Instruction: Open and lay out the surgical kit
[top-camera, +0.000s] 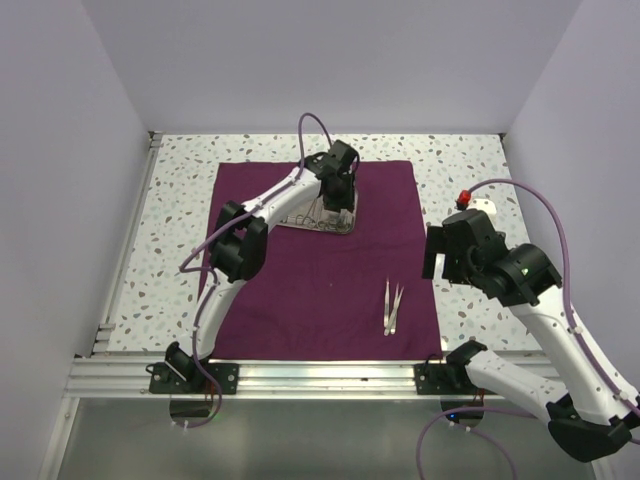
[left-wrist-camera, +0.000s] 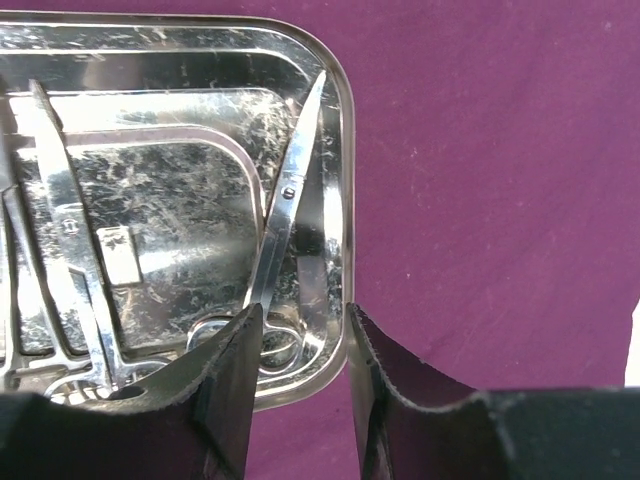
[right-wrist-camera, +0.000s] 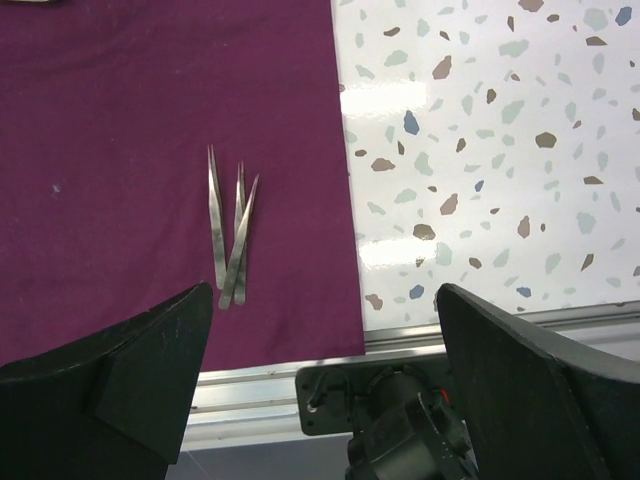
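A shallow metal tray (top-camera: 290, 222) lies at the back of the purple cloth with several instruments in it. In the left wrist view, scissors (left-wrist-camera: 283, 205) rest along the tray's right side, tip against the far rim and finger loops near the front corner. Over that corner my left gripper stands open; its left finger (left-wrist-camera: 238, 365) partly covers the loops, and its right finger is just outside the rim. More scissors-like tools (left-wrist-camera: 75, 225) lie further left. My right gripper is open and empty, above the right side. Three tweezers (right-wrist-camera: 240, 235) lie on the cloth.
The purple cloth (top-camera: 300, 300) is bare across its middle and front left. Speckled tabletop (top-camera: 465, 310) shows to its right. A metal rail (top-camera: 300, 370) runs along the front edge.
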